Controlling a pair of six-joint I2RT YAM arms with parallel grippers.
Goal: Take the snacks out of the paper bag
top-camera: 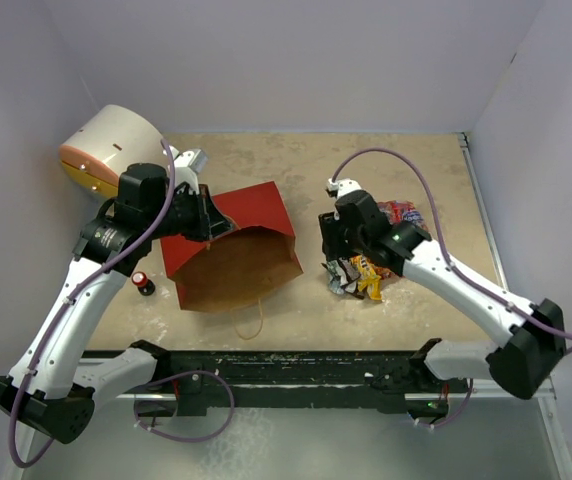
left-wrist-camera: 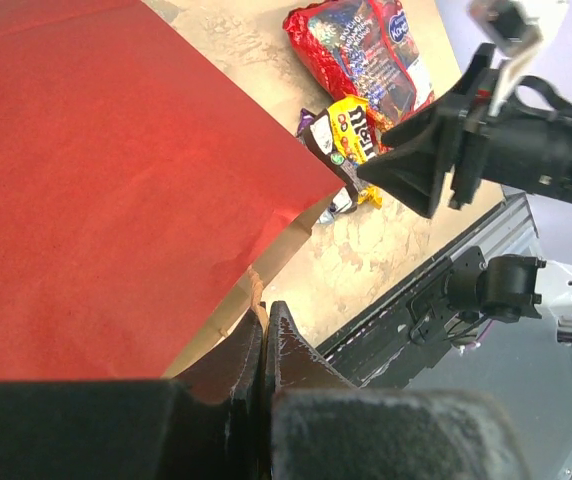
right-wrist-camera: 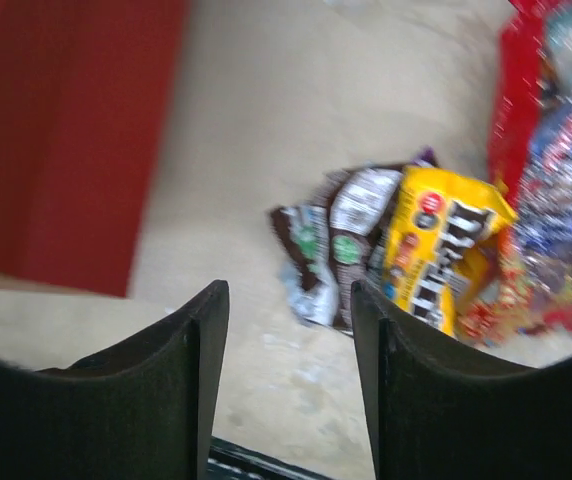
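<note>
The red paper bag point(top-camera: 236, 270) lies on its side left of centre, mouth toward the near edge. My left gripper is shut at its upper edge, with a thin tan strip, apparently a handle, at its fingertips. My right gripper hangs open over snack packets to the bag's right, nothing between its fingers: a dark packet point(right-wrist-camera: 331, 240), a yellow packet point(right-wrist-camera: 436, 240) and a large red snack bag point(right-wrist-camera: 556, 190). The bag's inside looks empty in the top view.
A white cylindrical object point(top-camera: 106, 145) stands at the back left, and a small red-capped jar point(top-camera: 143, 283) left of the bag. The table's back middle is clear.
</note>
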